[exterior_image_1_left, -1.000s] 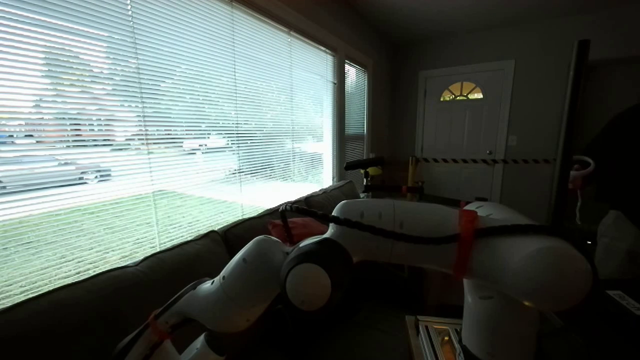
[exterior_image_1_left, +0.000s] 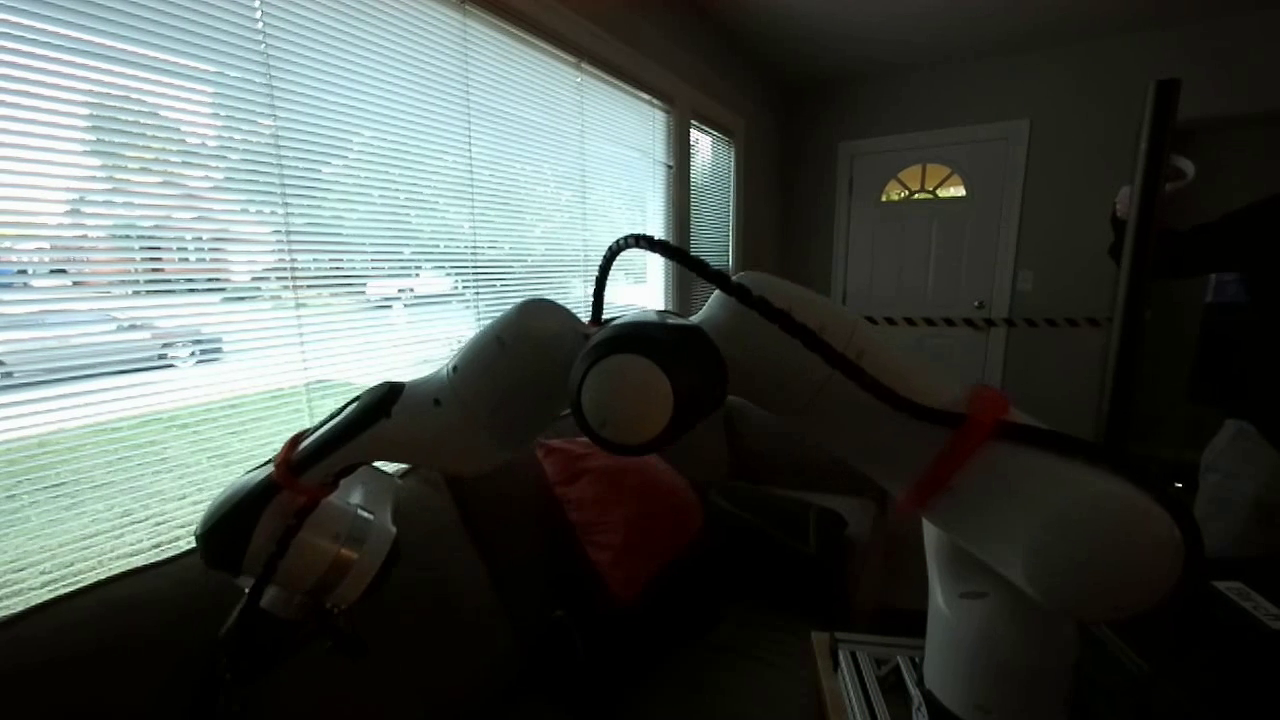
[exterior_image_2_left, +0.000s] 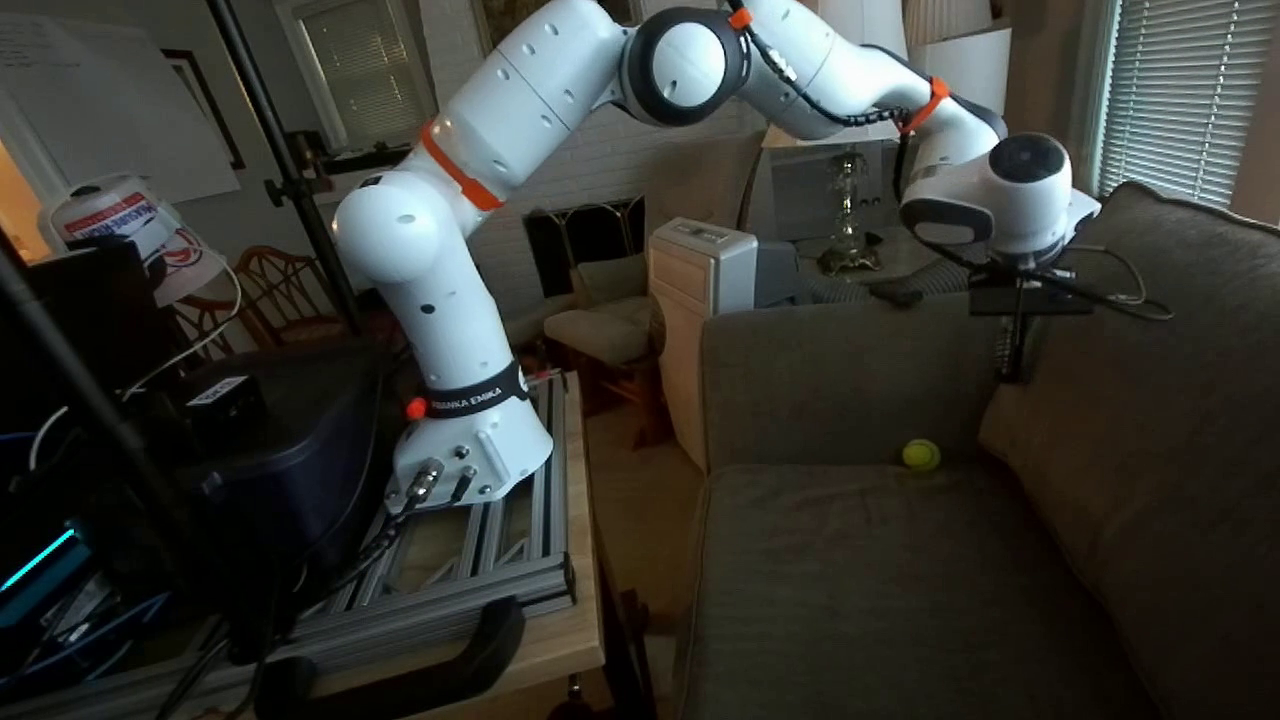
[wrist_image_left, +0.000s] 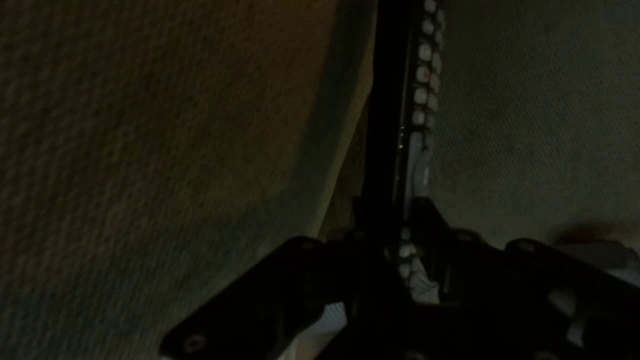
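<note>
In exterior view 2 a yellow-green ball (exterior_image_2_left: 920, 455) rests on the sofa seat, near the corner where armrest and backrest meet. My gripper (exterior_image_2_left: 1011, 370) hangs pointing down above and to the right of the ball, clearly apart from it, close to the sofa's backrest (exterior_image_2_left: 1140, 396). Exterior view 1 leaves the gripper almost lost in darkness at lower left. Very dim in the wrist view, a long black remote (wrist_image_left: 387, 120) with pale bumpy buttons along it reaches up past brown fabric. The fingers stand part open, and a black remote shows held there.
The sofa's armrest (exterior_image_2_left: 840, 372) rises behind the ball, and its seat (exterior_image_2_left: 888, 600) is otherwise bare. A white boxy appliance (exterior_image_2_left: 702, 324) stands beyond the armrest. In exterior view 1 a red cushion (exterior_image_1_left: 624, 510) lies behind the arm; window blinds (exterior_image_1_left: 300, 240) fill the left.
The arm has risen a good deal in exterior view 1; its elbow and wrist are higher, and the wrist end has come into view at lower left.
</note>
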